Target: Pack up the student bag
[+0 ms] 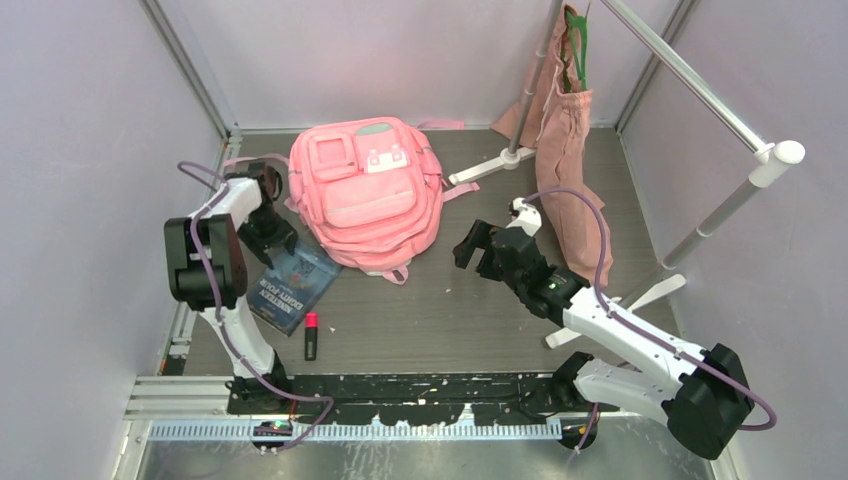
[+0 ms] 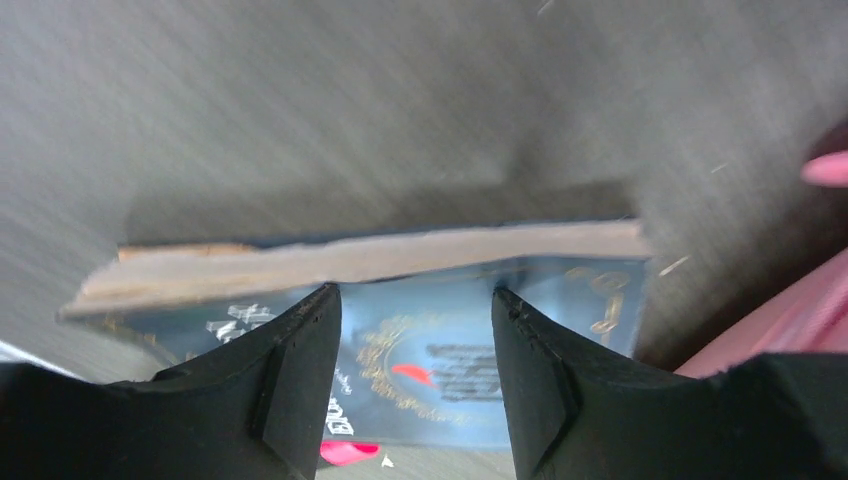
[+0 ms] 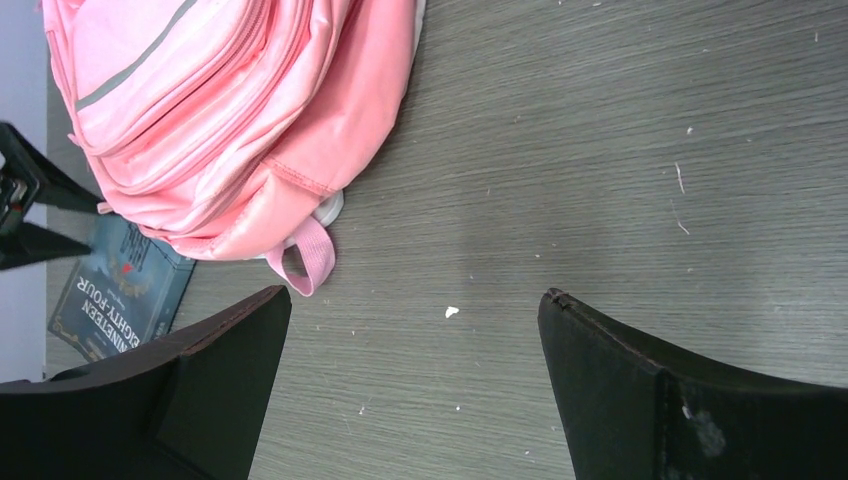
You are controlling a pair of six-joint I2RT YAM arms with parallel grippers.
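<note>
A dark blue book titled Nineteen Eighty-Four (image 1: 287, 290) lies flat left of the pink backpack (image 1: 365, 190). My left gripper (image 1: 277, 252) is over the book's upper part; in the left wrist view its fingers stand part open above the blurred book cover (image 2: 430, 390), and I cannot tell whether they touch it. A black marker with a pink cap (image 1: 311, 340) lies near the front. My right gripper (image 1: 472, 250) stands open and empty over bare floor right of the backpack, as the right wrist view also shows.
Pink trousers (image 1: 565, 180) hang on a white metal rack (image 1: 720, 205) at the right. Walls bound the back and sides. The floor in the front middle (image 1: 430, 330) is clear.
</note>
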